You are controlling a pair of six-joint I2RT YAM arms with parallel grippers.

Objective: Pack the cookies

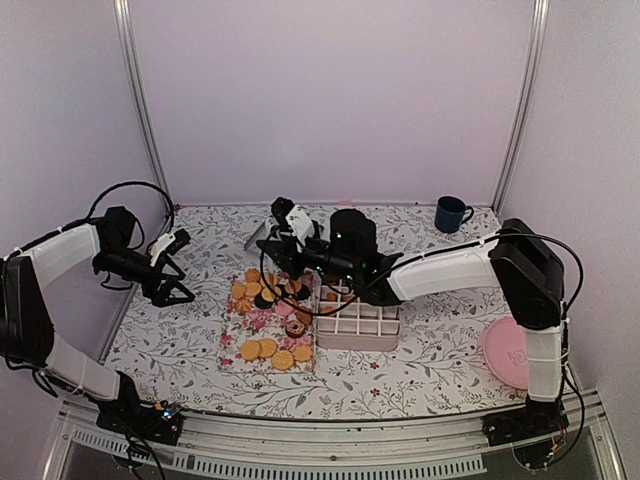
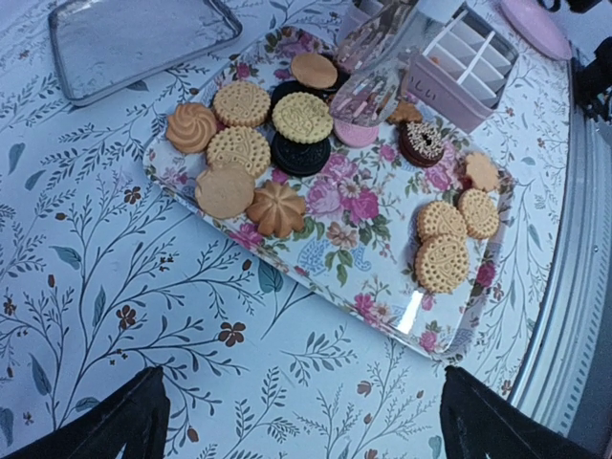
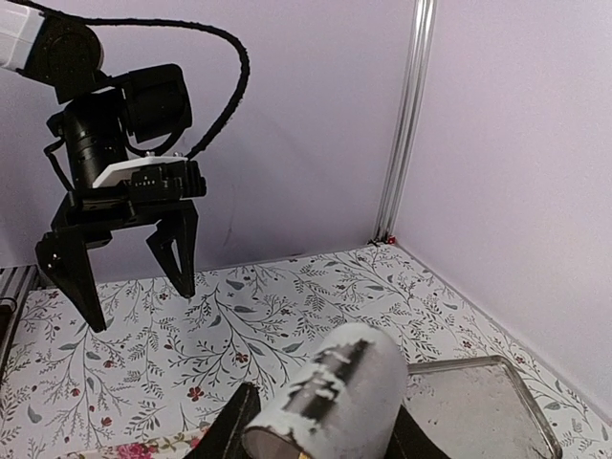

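Observation:
In the left wrist view, several cookies lie on a floral tray [image 2: 325, 273]: round biscuits [image 2: 442, 263], dark sandwich cookies [image 2: 299, 156], a ring cookie [image 2: 421, 142] and a star-shaped one [image 2: 277, 208]. Beside the tray stands a pink compartment box [image 1: 357, 342], partly covered by the right arm. My right gripper is shut on a pale, clear-looking tongs tool [image 3: 335, 392]. The tool's slotted clear ends [image 2: 368, 94] hang over the tray's box side; whether they hold a cookie, I cannot tell. Well left of the tray, my left gripper [image 1: 177, 286] is open and empty.
Behind the floral tray lies a plain metal tray [image 2: 139, 43]. A dark blue mug [image 1: 452, 213] stands at the back right, and a pink plate [image 1: 505, 353] lies at the right edge. Patterned table shows free in front and right of the box.

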